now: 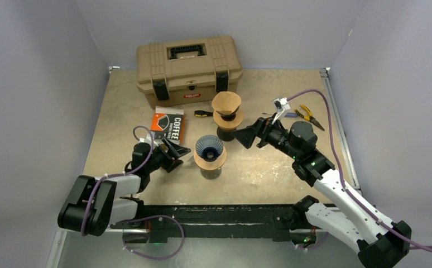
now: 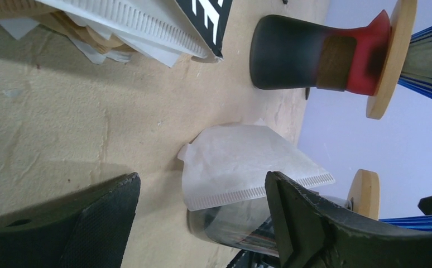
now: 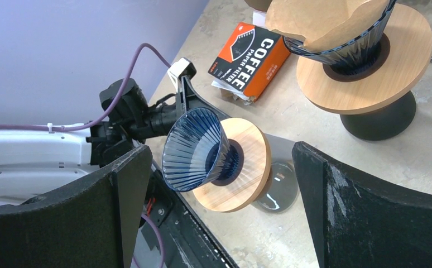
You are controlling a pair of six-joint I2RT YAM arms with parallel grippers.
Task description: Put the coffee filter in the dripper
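A white paper filter (image 2: 236, 162) stands on the table, leaning on the clear base of the front dripper stand in the left wrist view. My left gripper is open and low, its fingertips near the filter's close edge, with a gap between filter and left-hand finger. The front dripper (image 1: 209, 147), blue, ribbed and empty, sits on a wooden ring (image 3: 250, 184). Behind it, the other dripper (image 3: 350, 54) holds a brown filter (image 3: 331, 22). High right of both stands, my right gripper is open with nothing held.
An orange and black filter box (image 1: 169, 125) lies behind the left gripper, loose papers showing at its open end. A tan toolbox (image 1: 190, 70) fills the back; pliers (image 1: 311, 118) and a screwdriver (image 1: 204, 113) lie nearby. Front right table is free.
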